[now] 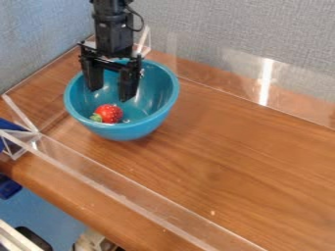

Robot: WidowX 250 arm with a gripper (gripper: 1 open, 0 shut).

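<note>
A blue bowl (153, 106) rests on the wooden surface in the upper left. Inside it, toward the near side, lies a red strawberry (109, 114) with a green top. The black gripper (112, 89) hangs from above into the back of the bowl, its fingers apart and open, with nothing visible between them; the strawberry is in front of and below them.
Clear plastic walls border the wooden surface (236, 172) at the back and the near left. White struts and a blue object stand at the left edge. The right part of the wood is clear.
</note>
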